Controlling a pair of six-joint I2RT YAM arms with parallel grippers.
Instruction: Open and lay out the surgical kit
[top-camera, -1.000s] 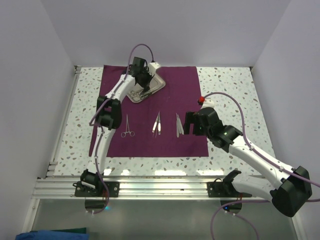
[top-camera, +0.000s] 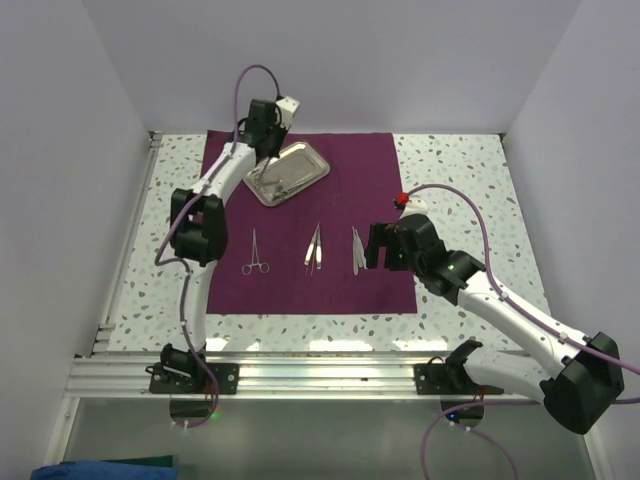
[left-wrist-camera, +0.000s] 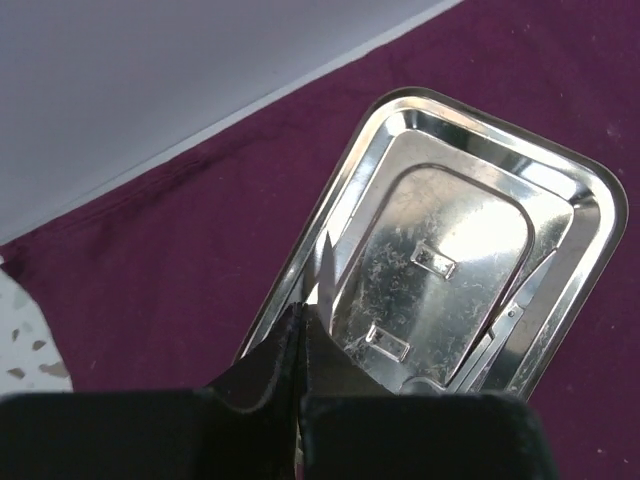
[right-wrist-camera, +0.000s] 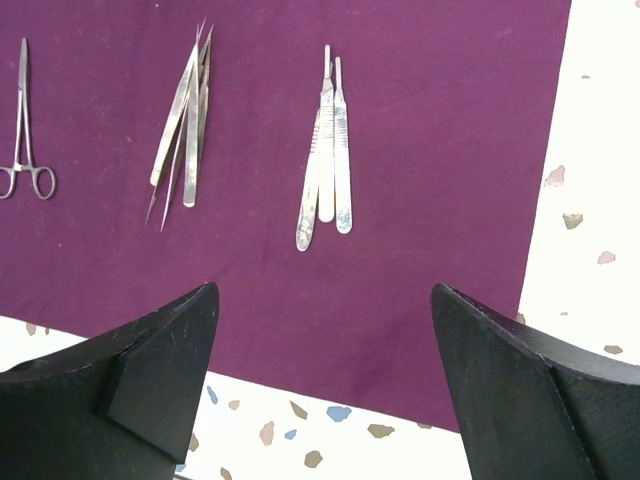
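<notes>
The metal tray (top-camera: 312, 163) lies at the back left of the purple cloth, with instruments (left-wrist-camera: 505, 325) inside, partly hidden in the left wrist view. My left gripper is shut over the tray's left side, with nothing clearly held between its fingertips. Laid out on the cloth are scissor-like forceps (right-wrist-camera: 25, 150), several tweezers (right-wrist-camera: 192, 150) and scalpel handles (right-wrist-camera: 326, 160). My right gripper (top-camera: 385, 245) stands open above the right part of the cloth, nothing between its fingers.
The white speckled table (top-camera: 470, 170) surrounds the cloth (top-camera: 300, 290). Walls border the back and sides. The cloth's front edge and the area right of the tray are clear.
My left arm has moved toward the back and left, exposing more of the tray's right side. The right arm and the laid-out instruments have not moved.
</notes>
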